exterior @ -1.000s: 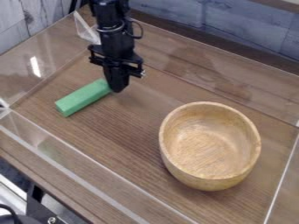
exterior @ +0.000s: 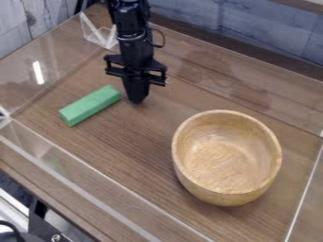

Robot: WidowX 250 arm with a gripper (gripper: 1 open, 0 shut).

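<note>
My gripper (exterior: pixel 134 91), black, points down near the table's middle-left, just right of a green rectangular block (exterior: pixel 89 106) lying flat on the wooden table. Its lower end is dark and small, so its fingers cannot be told apart. A wide tan wooden bowl (exterior: pixel 225 159) sits at the lower right.
The wooden table (exterior: pixel 127 180) is clear in front of the block and at the upper right. The black arm comes down from the top. A black cable lies at the lower left corner, off the table's edge.
My gripper has shifted slightly to the right, away from the green block's end. The block and bowl look unmoved.
</note>
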